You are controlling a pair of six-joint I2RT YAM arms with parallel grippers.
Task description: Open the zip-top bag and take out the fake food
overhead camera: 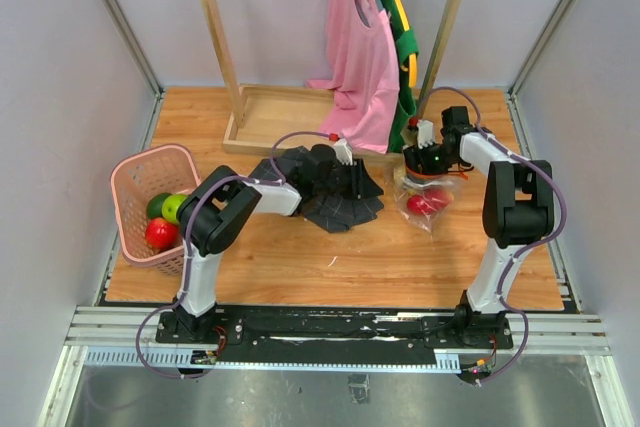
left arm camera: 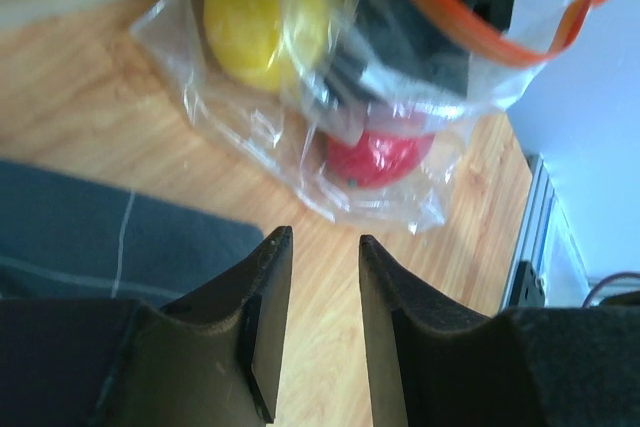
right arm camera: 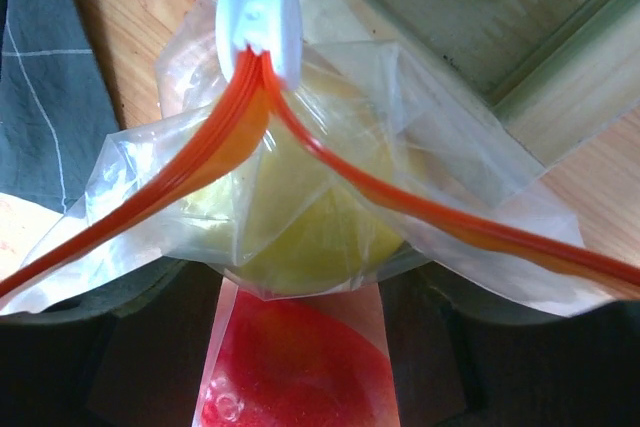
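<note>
A clear zip bag (overhead camera: 425,212) with an orange-red zip edge lies on the right of the table. Inside, the right wrist view shows a yellow food piece (right arm camera: 310,212) and a red one (right arm camera: 290,367). My right gripper reaches into the bag's mouth, its fingers apart on either side of the yellow piece's near edge; whether they touch it is unclear. The left wrist view shows the yellow piece (left arm camera: 265,22) and a red piece (left arm camera: 378,157) through the plastic. To the bag's left, my left gripper is partly open and empty.
A salmon-coloured basket (overhead camera: 130,182) with green and red food stands at the far left. A dark cloth (overhead camera: 345,212) lies under my left gripper. Behind the bag are a wooden rack base (overhead camera: 285,107) and hanging clothes (overhead camera: 365,57). The front middle is bare.
</note>
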